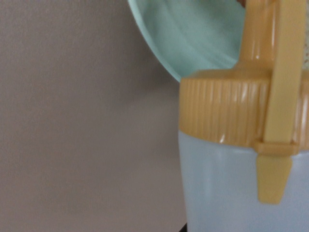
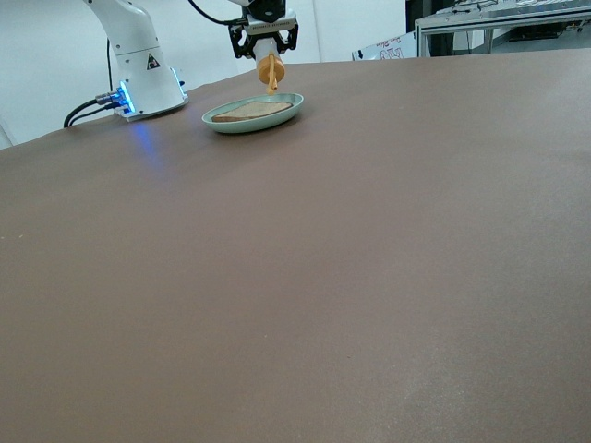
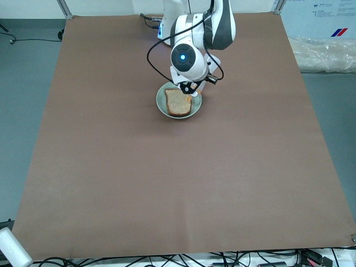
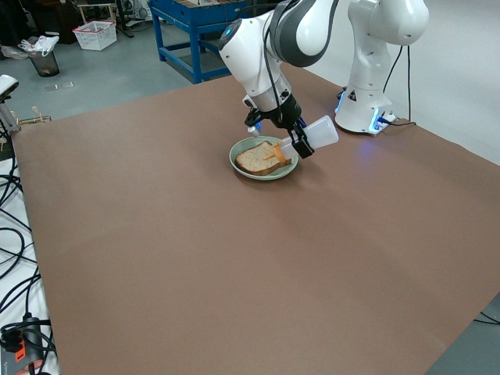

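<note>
A slice of bread [image 3: 177, 104] lies on a pale green plate [image 3: 164, 112], also seen in the right view [image 4: 254, 160]. Just above the plate, my gripper [image 4: 297, 137] is shut on a tilted translucent bottle [image 4: 320, 132] with an orange cap and nozzle [image 1: 224, 106], the nozzle pointing down toward the bread. In the wrist view the bottle fills the right side and hides most of the bread; the fingers are mostly hidden there.
The brown table [image 3: 178, 183] is clear around and in front of the plate. The arm's white base [image 2: 148, 83] stands behind it. Cables and hardware lie beyond the table's edge.
</note>
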